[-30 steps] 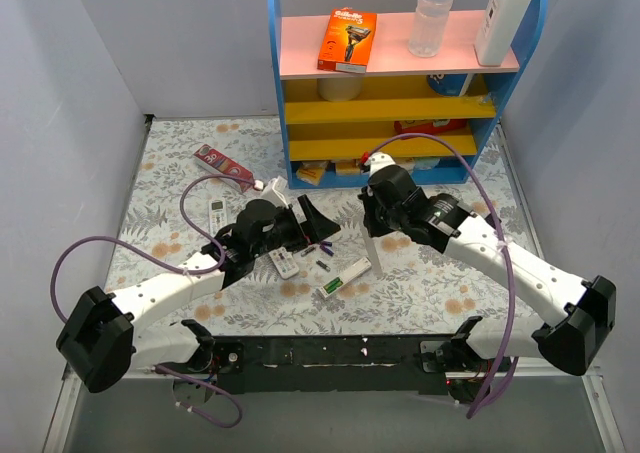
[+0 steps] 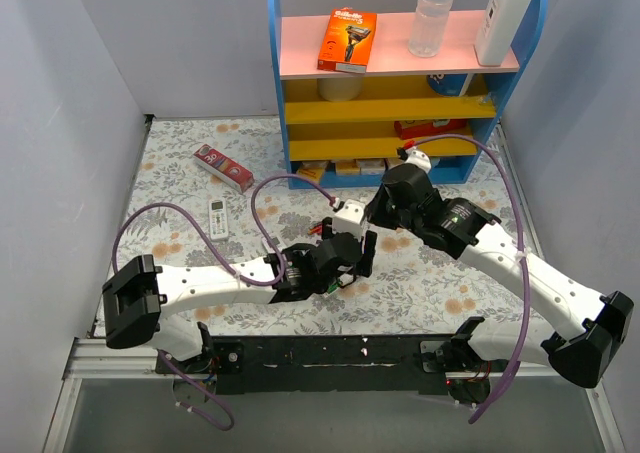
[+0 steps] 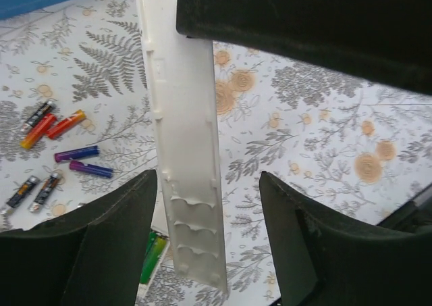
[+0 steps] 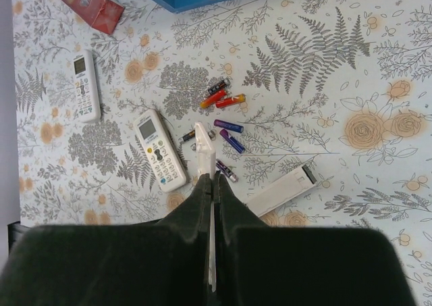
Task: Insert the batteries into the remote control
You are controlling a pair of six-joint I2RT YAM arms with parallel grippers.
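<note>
Upright in the left wrist view hangs a long white battery cover. My right gripper is shut on its thin edge. My left gripper is open, its fingers on either side of the cover's lower part with gaps showing. Below, a white remote with an open, green-lined battery bay is partly hidden; in the right wrist view the remote lies on the table. Loose batteries lie near it: purple ones, orange-red ones and black ones.
Two other white remotes, one nearer and one farther left, lie face up. A red box lies at the back left. The blue-sided shelf borders the back. Table space at the right is free.
My left gripper has moved right and turned from beside the batteries to the cover. The right arm has shifted slightly right, still with the cover.
</note>
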